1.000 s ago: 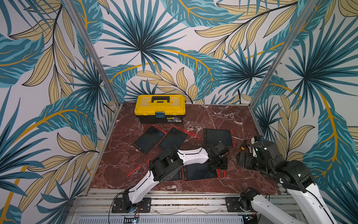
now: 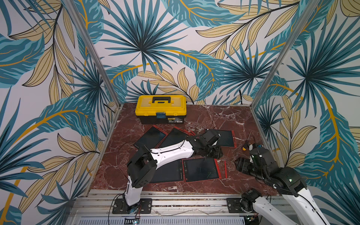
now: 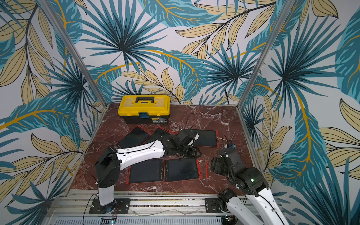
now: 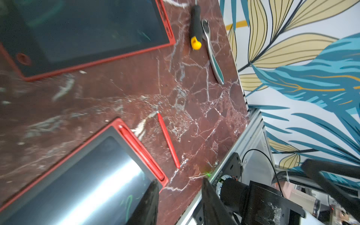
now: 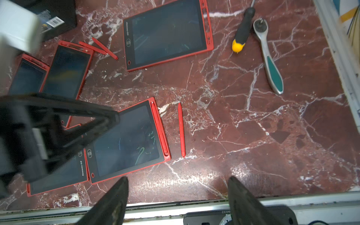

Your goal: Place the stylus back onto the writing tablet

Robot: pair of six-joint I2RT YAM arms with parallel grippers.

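Observation:
A loose red stylus [image 4: 167, 139] [image 5: 181, 129] lies on the marble right of the front-right red-framed tablet [image 4: 86, 176] [image 5: 123, 142], whose edge slot holds a stylus. My left gripper [image 2: 213, 153] is above the tablets near that stylus, fingers apart and empty. My right gripper [image 3: 215, 165] is right of the stylus, fingers apart with nothing between them. Two more red styluses [image 5: 105, 48] lie crossed by the back tablets.
A yellow toolbox [image 2: 160, 106] stands at back left. A screwdriver [image 5: 243, 28] and ratchet [image 5: 271, 63] lie at right. More tablets [image 5: 165, 33] cover the middle; bare marble [image 5: 281, 135] shows at front right.
My left arm has risen and shifted its gripper back and slightly left. My right arm has moved slightly left.

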